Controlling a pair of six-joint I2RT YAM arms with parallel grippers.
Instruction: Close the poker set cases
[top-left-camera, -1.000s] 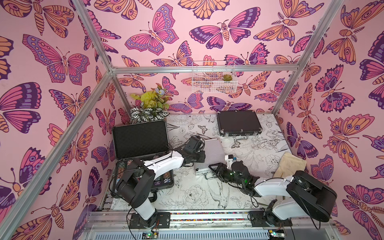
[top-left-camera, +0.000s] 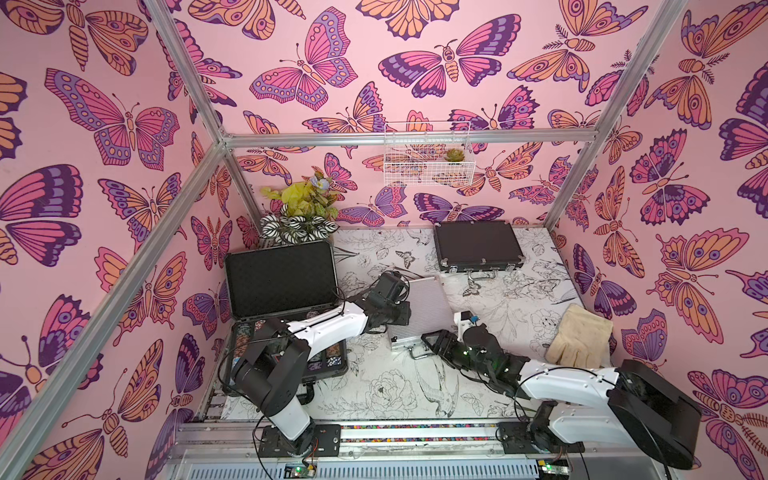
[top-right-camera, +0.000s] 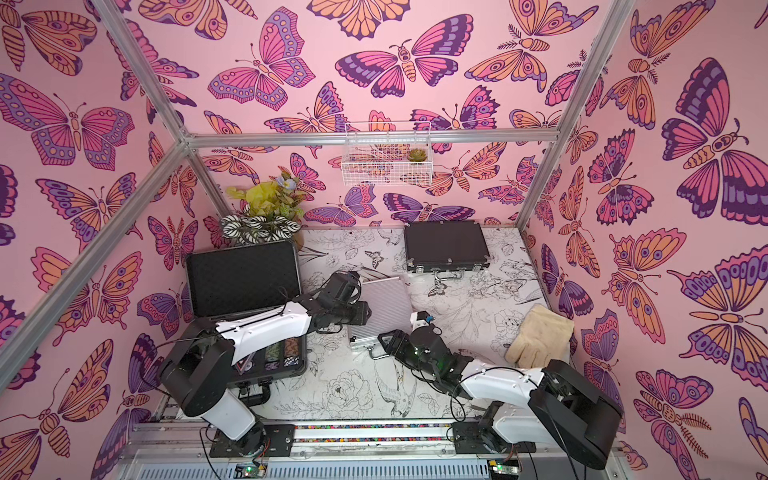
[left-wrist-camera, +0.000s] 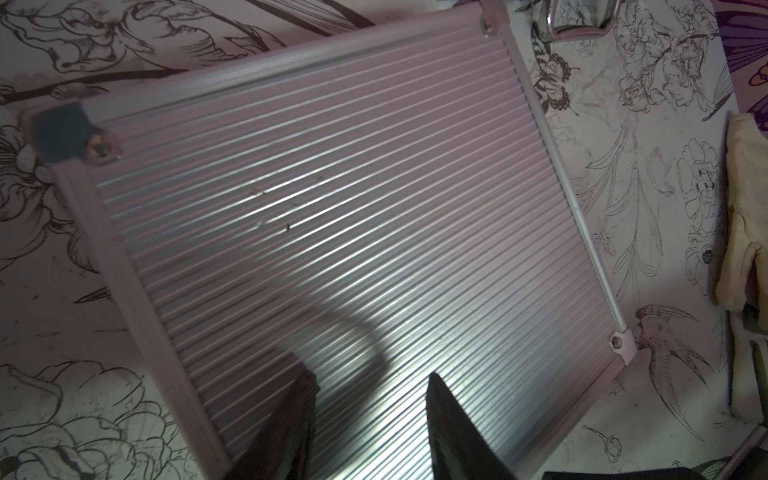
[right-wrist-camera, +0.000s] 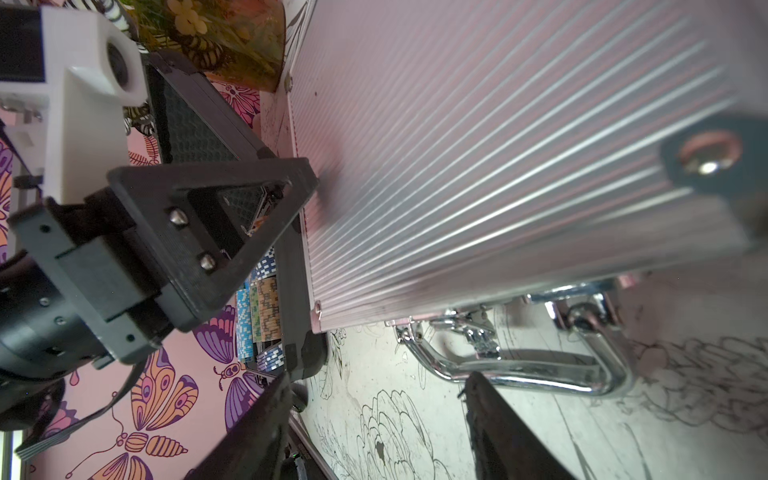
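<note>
The silver ribbed case (top-left-camera: 424, 308) lies with its lid down in the middle of the table; its metal handle (right-wrist-camera: 544, 374) and latches face the front. My left gripper is above the lid, fingers apart and nothing between them. My right gripper is at the case's front right corner, by the handle, with its fingers apart and empty. At the left a black case stands open, its padded lid (top-left-camera: 280, 278) raised and chips (right-wrist-camera: 264, 308) inside its base. A second black case (top-left-camera: 478, 244) lies shut at the back right.
Work gloves (top-left-camera: 581, 336) lie at the right edge. A potted plant (top-left-camera: 300, 208) stands behind the open case, and a wire basket (top-left-camera: 428, 172) hangs on the back wall. The table is otherwise clear in front of and right of the silver case.
My right arm has shifted slightly, its elbow swinging right and toward the front, its gripper turning a little at the case's front corner. The left arm and the cases look unmoved.
</note>
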